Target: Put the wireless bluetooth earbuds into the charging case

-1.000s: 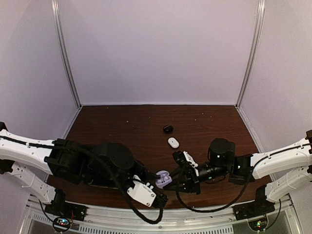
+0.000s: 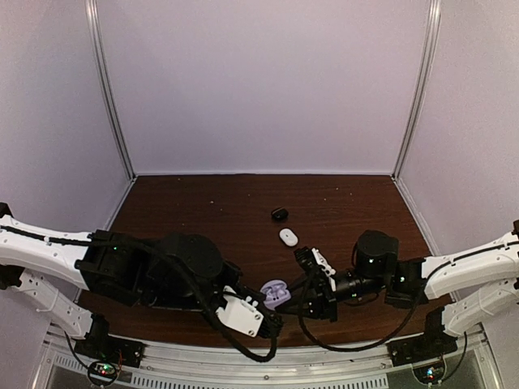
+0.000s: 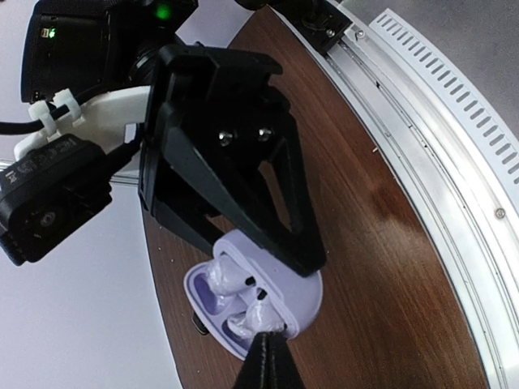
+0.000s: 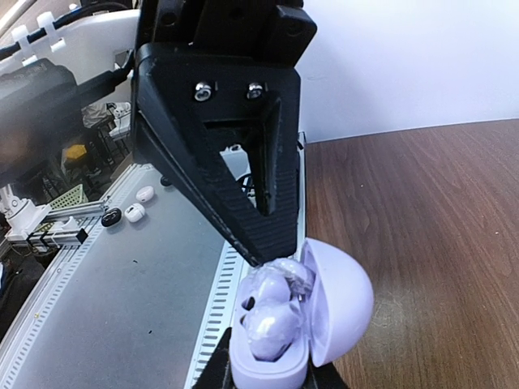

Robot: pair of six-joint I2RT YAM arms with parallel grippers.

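The lilac charging case (image 3: 302,293) is held, lid open, in my right gripper. In the left wrist view one shiny, film-wrapped earbud (image 3: 225,277) rests in the far slot and a second earbud (image 3: 258,318) lies in the near part of the case. My left gripper is shut with nothing between its fingers; its tips overlap the case's near edge in that view, and the near earbud is outside them. From the right wrist view, the left gripper's black finger (image 4: 272,235) comes down just behind the earbuds. How deeply that near earbud sits, I cannot tell.
On the brown table (image 2: 195,203) beyond the arms lie a white case (image 2: 288,237) and a black case (image 2: 279,214). The metal rail (image 3: 422,211) runs along the front edge. Table space to both sides at the back is clear.
In the top view the left gripper has shifted slightly rightward. Its fingers closed right by the near earbud but missed it, and the earbud still lies in the case. The case stays in the right gripper.
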